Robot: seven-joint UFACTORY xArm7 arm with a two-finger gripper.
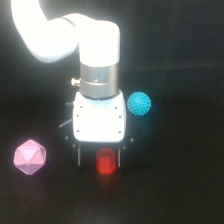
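A small red block (pixel 106 161) rests on the dark surface just below the white gripper body in the camera view. My gripper (pixel 99 155) stands open over it. Its thin fingers (pixel 120 155) are spread wide, and dark gaps show on both sides of the block. Seen from here, the block lies between the fingers, nearer the right one. Whether the fingertips reach down to its level, I cannot tell.
To the left lies a pink faceted ball (pixel 30 157). A bumpy light-blue ball (pixel 139 103) sits right of the gripper body. The dark surface at the right and front looks clear.
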